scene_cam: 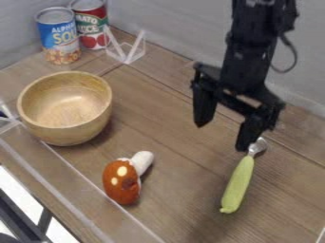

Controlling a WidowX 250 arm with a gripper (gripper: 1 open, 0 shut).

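Note:
My black gripper point(223, 121) hangs over the right middle of the wooden table, open, its two fingers spread apart. Below its right finger lies a green vegetable-like object point(238, 185) with a silver end, reaching toward the lower left. At the lower left is a toy mushroom point(124, 180) with an orange spotted cap and white stem. A tan bowl point(65, 109) stands at the left.
An Alphabet soup can point(60, 38) and a red can point(91, 24) stand at the back left, near a clear plastic piece point(121, 47). A wall runs along the back. The centre of the table is bare.

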